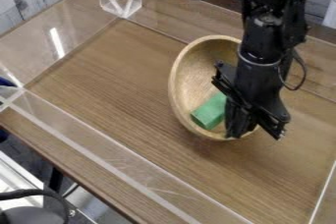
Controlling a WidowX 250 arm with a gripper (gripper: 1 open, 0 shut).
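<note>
A round tan bowl (194, 63) lies in the centre-right of the camera view, with a green block (209, 110) in its lower left part. My black gripper (241, 120) reaches down over the bowl's right side, its tip near the bowl's lower right rim, right of the block. The arm hides much of the bowl, and the fingertips are too dark and overlapped to tell whether they are open or shut.
The wooden tabletop (98, 90) is bare to the left. A clear plastic piece (120, 0) stands at the back left. Clear strips run along the table's left edge, and a cable lies at the bottom left corner.
</note>
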